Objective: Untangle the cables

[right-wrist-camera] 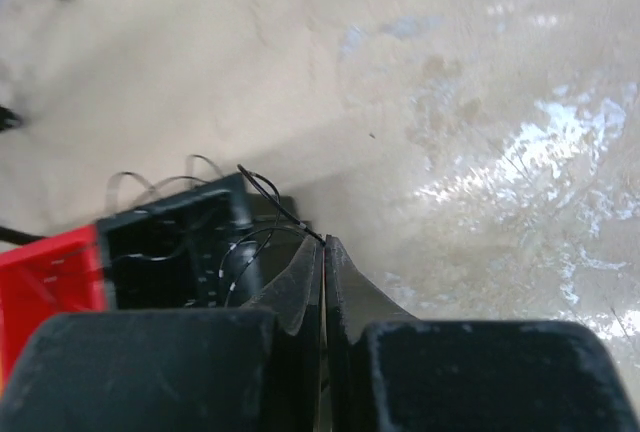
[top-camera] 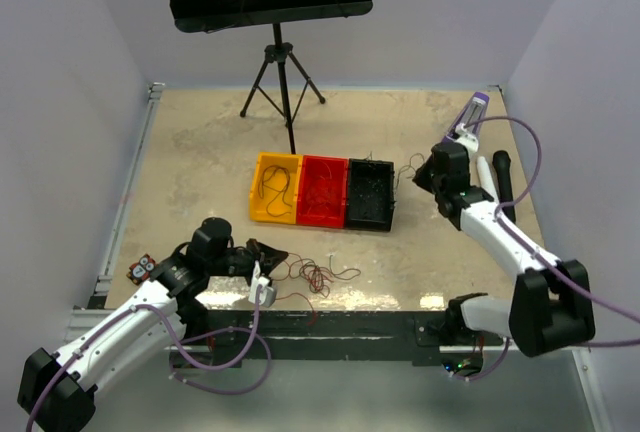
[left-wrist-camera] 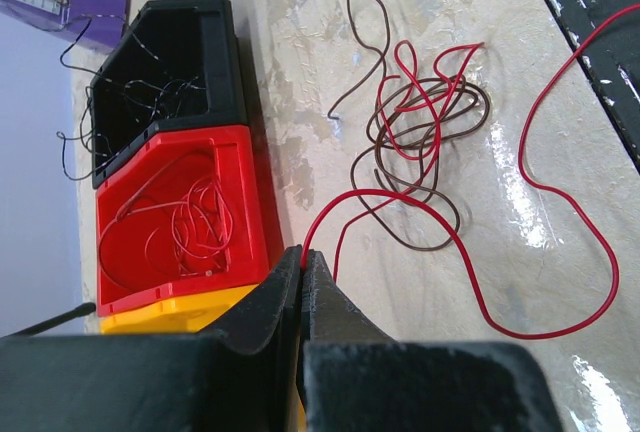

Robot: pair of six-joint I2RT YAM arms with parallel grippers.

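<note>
A tangle of red cable (left-wrist-camera: 400, 194) and brown cable (left-wrist-camera: 486, 102) lies on the table before the bins. My left gripper is shut on the red cable, one strand of which arcs away from its tips. Beside the black bin (top-camera: 370, 224), my right gripper (top-camera: 419, 174) is shut on a thin black cable (right-wrist-camera: 288, 215). That cable runs from the fingertips back toward the black bin, where more black loops lie. The red bin (top-camera: 321, 219) holds red cable, and the yellow bin (top-camera: 273, 216) a dark coil.
A black stand (top-camera: 283, 82) rises behind the bins. At the right edge are a purple holder (top-camera: 468, 117), a white rod (top-camera: 486, 177) and a black rod (top-camera: 503, 177). Clear table lies left of the yellow bin and right of the tangle.
</note>
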